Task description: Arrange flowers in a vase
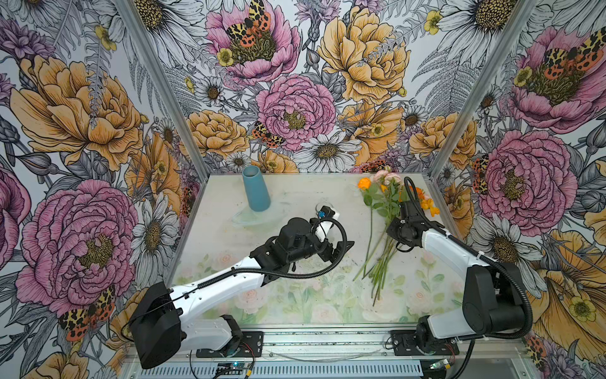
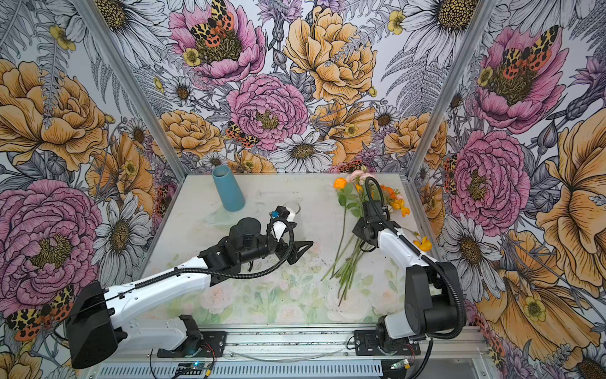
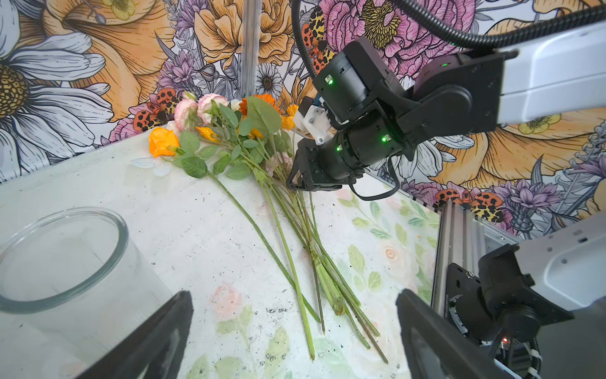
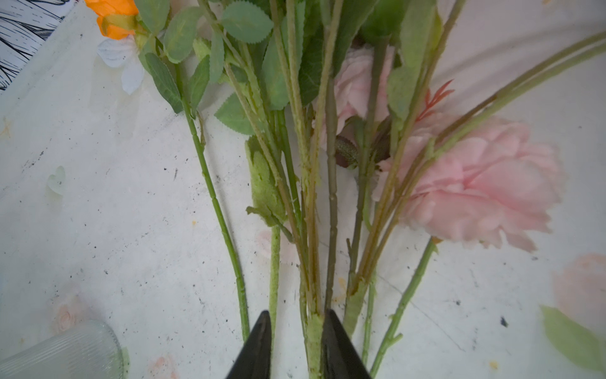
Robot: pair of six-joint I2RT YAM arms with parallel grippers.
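Note:
A bunch of flowers with orange and pink blooms (image 3: 165, 142) lies on the right side of the table, its green stems (image 3: 296, 252) pointing to the front. My right gripper is low over the stems, fingers part open, with a thick stem in the gap near the right finger. A tall blue vase (image 1: 257, 192) stands at the back left. The clear glass vase (image 3: 129, 278) shows its rim and wall beside my left gripper, which is open and empty in mid-table, apart from the flowers.
Patterned walls close in the back and sides. Behind the right arm lies another yellow-orange bloom (image 2: 423, 243). The table's front middle (image 1: 296, 297) is clear, and the front rail (image 1: 328, 338) carries both arm bases.

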